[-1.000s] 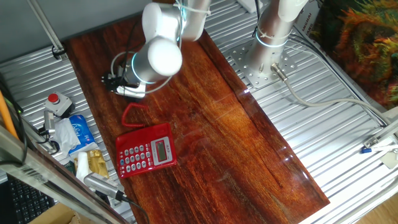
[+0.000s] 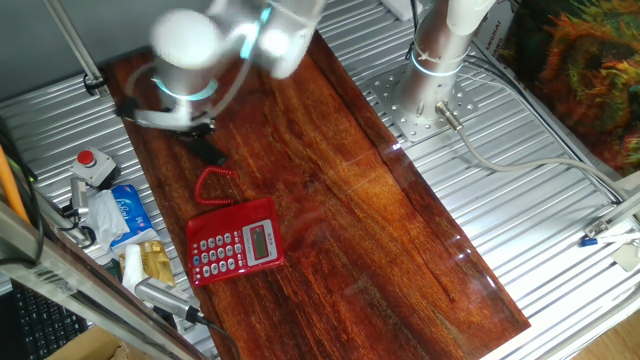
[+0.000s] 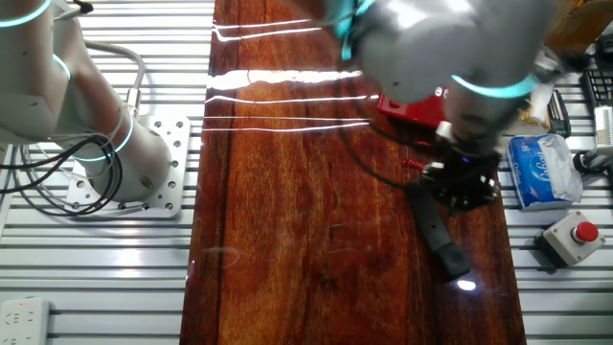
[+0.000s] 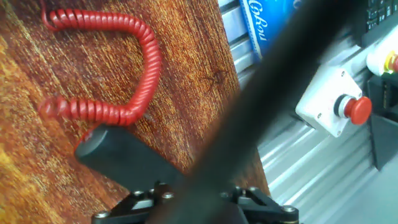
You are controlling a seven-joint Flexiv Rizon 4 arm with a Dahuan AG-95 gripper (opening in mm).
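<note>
A red desk phone (image 2: pixel 235 240) lies at the left side of the wooden table, its keypad facing up. Its coiled red cord (image 4: pixel 146 68) runs to a black handset (image 3: pixel 436 235), which appears to rest on the wood. My gripper (image 2: pixel 203 130) is just over the handset's upper-left end in exterior view 1. In the wrist view the handset's near end shows, and the rest passes behind a blurred dark bar (image 4: pixel 261 106) close to the camera. That bar hides the space between the fingers, so whether they touch the handset cannot be told.
Left of the table on the slatted metal bench stand a red-button box (image 2: pixel 94 168) and a blue-white tissue pack (image 2: pixel 130 215). A jointed metal arm (image 2: pixel 165 297) stands by the phone's lower left. The table's middle and right are clear.
The arm has swung toward the upper left and tilted over. More of the handset shows now than one second ago. The phone has stayed in place.
</note>
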